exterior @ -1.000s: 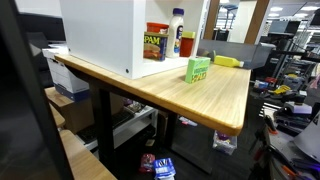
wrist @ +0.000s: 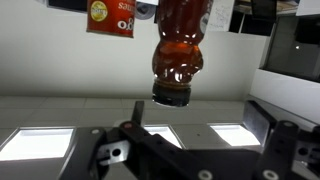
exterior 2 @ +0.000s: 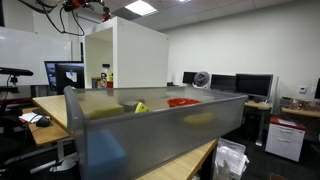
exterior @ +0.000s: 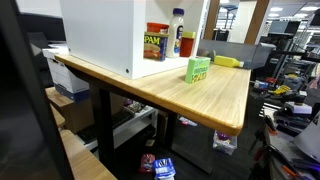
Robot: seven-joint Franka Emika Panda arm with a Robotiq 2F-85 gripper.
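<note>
My gripper is open in the wrist view, with its dark fingers set apart at the lower left and lower right and nothing between them. Ahead of the gap, a reddish-brown bottle with a black cap appears upside down, apart from the fingers. A red packet or can is cut off by the top edge of that view. Neither exterior view shows the fingers clearly; part of what looks like the arm is at the top left of exterior view 2.
A white cabinet stands on the wooden table. Beside it are a Spam can, a white bottle, a green box and a yellow bottle. A grey bin holds red and yellow items.
</note>
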